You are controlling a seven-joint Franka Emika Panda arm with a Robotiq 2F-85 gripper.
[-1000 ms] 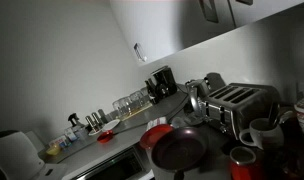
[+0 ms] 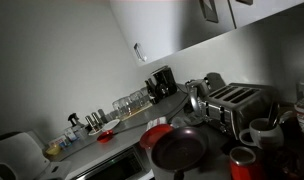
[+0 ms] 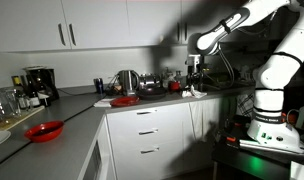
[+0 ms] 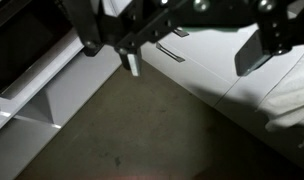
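My gripper is open, its two fingers wide apart with nothing between them. In the wrist view it hangs over the floor (image 4: 127, 125) and the white drawer fronts (image 4: 207, 50). Exterior view 2 shows the gripper (image 3: 195, 82) pointing down in front of the counter, toward the right side. A white cloth (image 4: 292, 98) lies off to the right of the fingers. On the counter stand a dark frying pan (image 2: 179, 149), a steel toaster (image 2: 237, 104) and a red can-like container (image 2: 245, 163).
A light mug (image 2: 263, 133) stands close to the toaster. Red bowls (image 3: 44, 131) sit farther along the counter. Glasses (image 2: 132, 102) line the back wall. Counter space at the left of exterior view 2 is partly clear.
At the lower left of exterior view 1, the arm's visible part has shifted slightly. The things on the counter have not moved.
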